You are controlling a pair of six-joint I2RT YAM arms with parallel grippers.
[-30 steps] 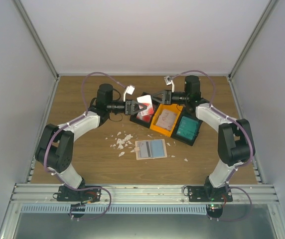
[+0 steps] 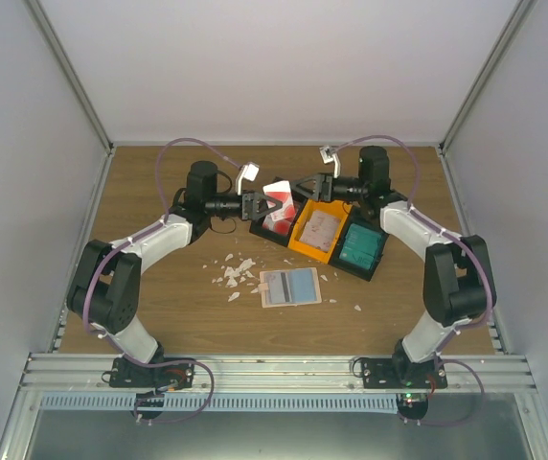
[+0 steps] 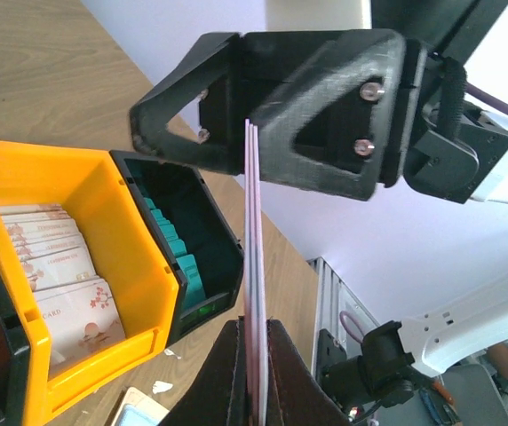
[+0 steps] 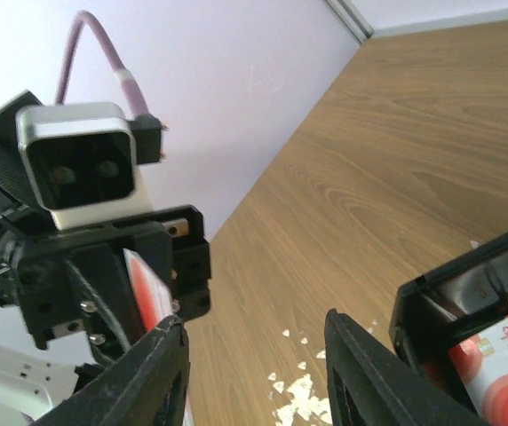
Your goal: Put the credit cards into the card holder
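A red-and-white card is pinched in my left gripper, raised above the left box. Seen edge-on in the left wrist view, the card shows thin layers, and whether it is one card or more I cannot tell. My right gripper stands open with nothing between its fingers, just right of the card's far end. In the right wrist view the card lies left of the right fingers, apart from them. The card holder lies open on the table, grey and blue inside a tan border.
Below the grippers, a black box holds red-and-white cards. Beside it stand a yellow box with pale cards and a black box with teal ones. White scraps litter the table left of the holder.
The left arm and its card look still.
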